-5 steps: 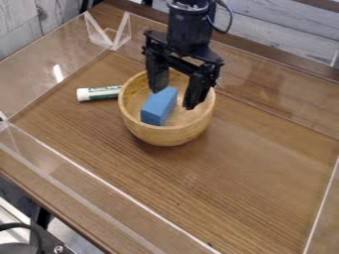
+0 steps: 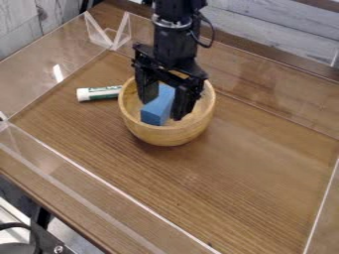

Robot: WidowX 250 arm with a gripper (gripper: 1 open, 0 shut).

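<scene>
My black gripper (image 2: 166,84) hangs over a light wooden bowl (image 2: 179,129), its two fingers open and low, at or just inside the rim. A blue block (image 2: 158,108) lies in the bowl below and between the fingers, partly hidden by them. I cannot tell whether either finger touches it.
A white and green tube (image 2: 98,93) lies left of the bowl on the wooden table (image 2: 225,189). The table's front and right are clear. A white fence-like edge runs along the back.
The gripper has moved left and lower, from over the bowl's right part to over the blue block, which it now partly covers.
</scene>
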